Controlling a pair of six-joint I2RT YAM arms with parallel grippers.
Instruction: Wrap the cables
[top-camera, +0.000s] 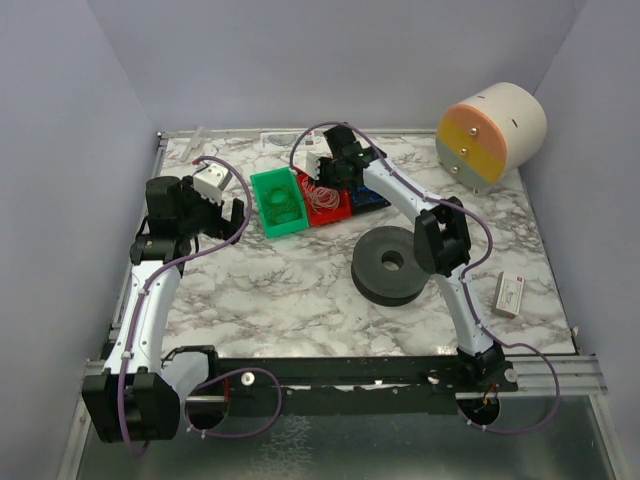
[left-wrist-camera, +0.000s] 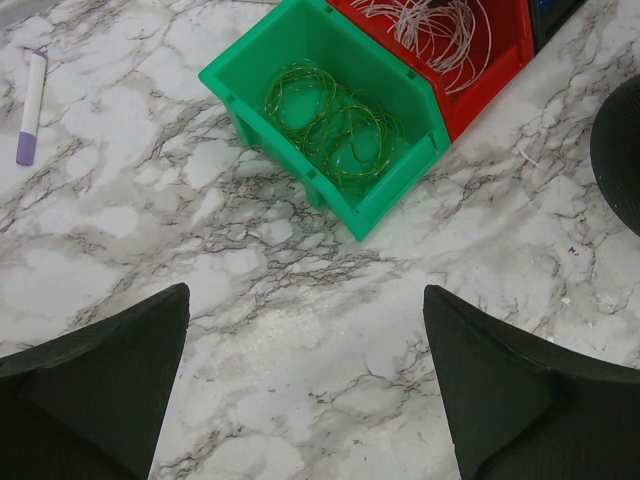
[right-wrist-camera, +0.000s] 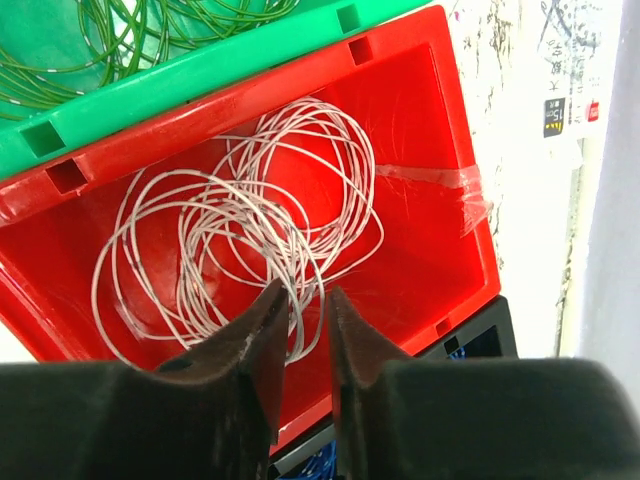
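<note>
In the red bin (right-wrist-camera: 420, 150) lie loops of white cable (right-wrist-camera: 240, 215). My right gripper is down over that bin, fingers close together with strands of the white cable running up between or just behind the tips; whether they grip it I cannot tell. Green cable (left-wrist-camera: 310, 120) lies in the green bin (left-wrist-camera: 245, 115) beside it, and some blue cable (right-wrist-camera: 322, 462) shows in a dark bin. My left gripper hangs open over bare marble, left of the bins, with nothing between its fingers.
A dark grey disc (top-camera: 375, 290) sits right of centre. A cylinder (top-camera: 508, 125) stands at the back right, a small box (top-camera: 508, 295) at the right edge, a pen (left-wrist-camera: 31, 105) on the left. The front middle is clear.
</note>
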